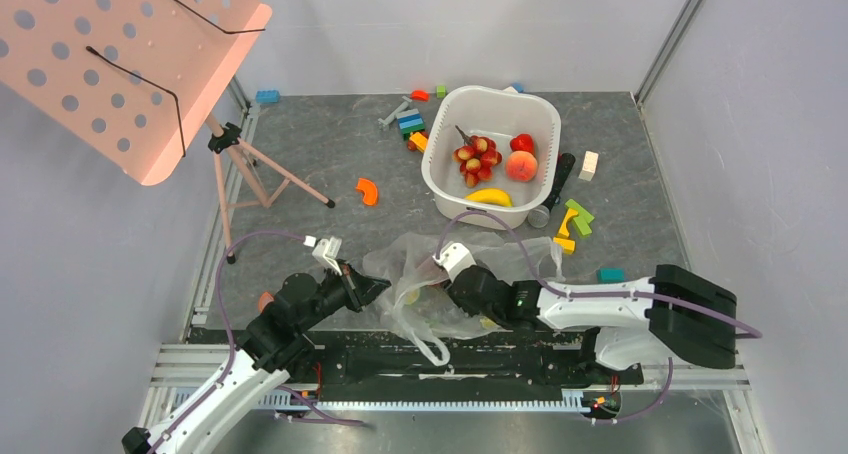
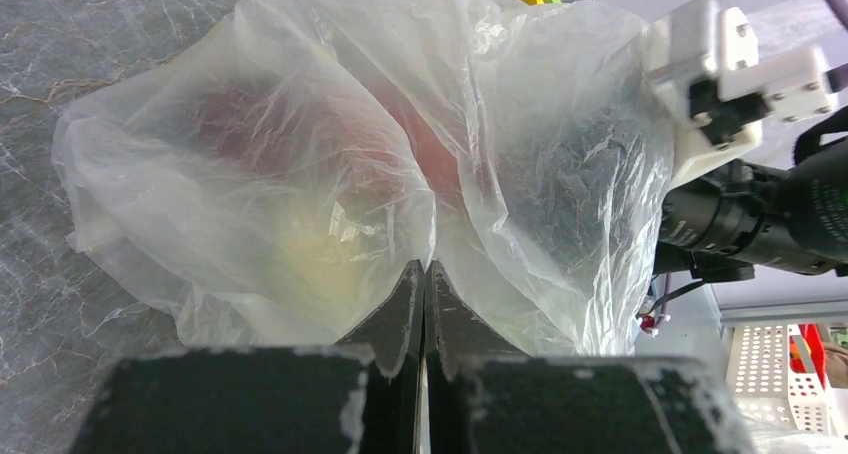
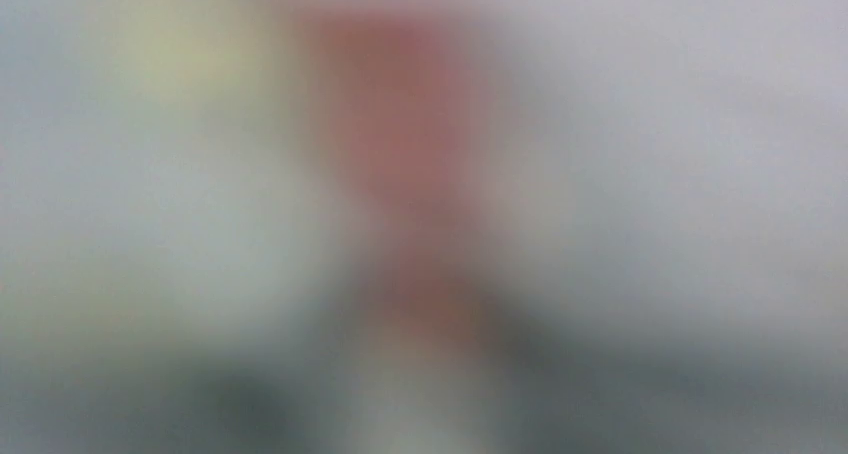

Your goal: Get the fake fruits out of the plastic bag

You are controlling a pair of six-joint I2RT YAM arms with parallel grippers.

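Observation:
A crumpled translucent plastic bag [image 1: 410, 264] [image 2: 300, 154] lies at the front middle, with blurry red and yellow shapes inside. My left gripper [image 1: 378, 283] is shut at the bag's left side, no fruit between its fingers. My right gripper [image 1: 450, 288] is down in the bag's middle, its fingers hidden by bag and arm; the right wrist view is only a blur of red, yellow and grey. A white bin [image 1: 447, 124] behind holds grapes [image 1: 475, 156], a peach [image 1: 521, 166], a red fruit [image 1: 521, 143] and a banana [image 1: 489, 197].
A pink perforated stand [image 1: 120, 74] occupies the back left. Loose blocks, including an orange arch [image 1: 367, 190], and a dark microphone [image 1: 560, 179] lie round the bin. Grey table between stand and bin has an orange arch and other blocks on it.

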